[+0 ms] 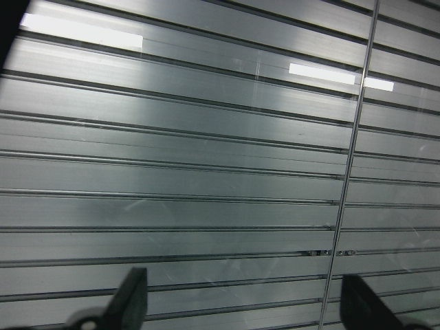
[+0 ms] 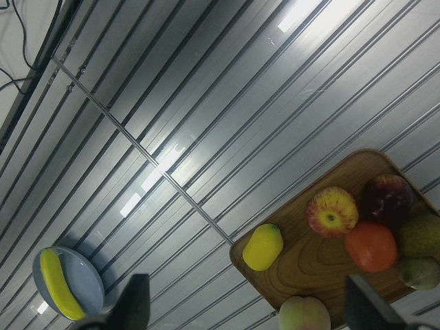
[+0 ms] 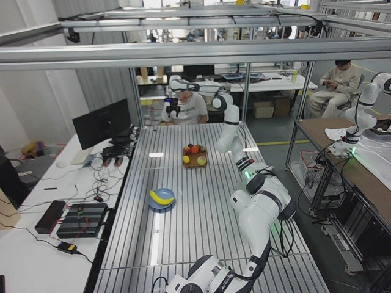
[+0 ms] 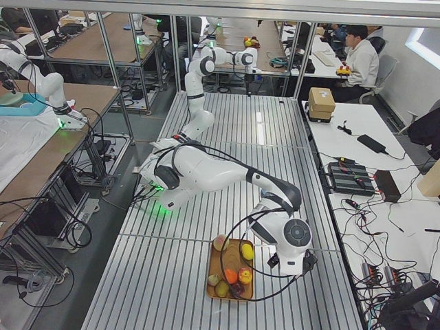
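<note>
A wooden tray [image 2: 302, 261] of fruit holds a yellow mango [image 2: 262, 246], red-yellow apple [image 2: 332, 212], orange fruit [image 2: 370, 245], peach [image 2: 304, 315] and other fruit. A blue plate [image 2: 91, 289] with a banana [image 2: 58, 282] stands apart from it. My right gripper is raised above the tray area, open, its fingertips at the right wrist view's lower edge. My left gripper looks down on bare slatted table, fingers wide apart and empty; it is at the opposite end of the table, out of the camera left view.
The slatted metal table [image 3: 140, 244] has wide bare areas. My two arms stand along one side. A white side desk [image 3: 24, 256] with monitor, electronics and cables borders the other side. Metal frame posts and beams surround the table.
</note>
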